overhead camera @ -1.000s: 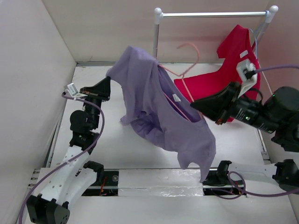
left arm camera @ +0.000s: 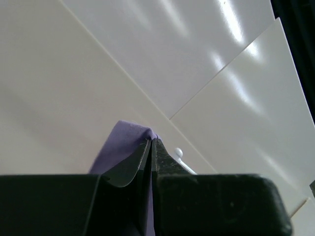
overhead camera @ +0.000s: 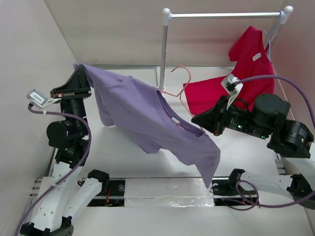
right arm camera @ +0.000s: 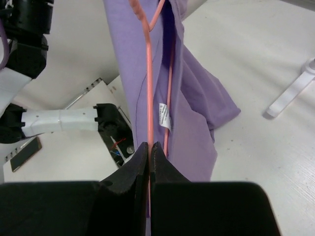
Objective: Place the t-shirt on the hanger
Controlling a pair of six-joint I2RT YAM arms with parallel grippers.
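The lavender t shirt (overhead camera: 142, 118) is stretched in the air across the middle, one corner at my left gripper (overhead camera: 78, 71), whose closed fingers pinch the cloth (left arm camera: 120, 142). The pink hanger (overhead camera: 181, 69) is partly inside the neck opening, its hook up and out of the shirt. My right gripper is shut on the hanger's pink wire, with the shirt's fabric hanging just beyond it.
A white rail (overhead camera: 224, 14) on posts stands at the back. A red shirt (overhead camera: 251, 59) hangs at its right end and spreads over the white table (overhead camera: 246, 152) behind my right gripper.
My left gripper has moved left and up, drawing the t shirt out flatter to the left. The hanger and my right gripper have shifted left and lower in the top view.
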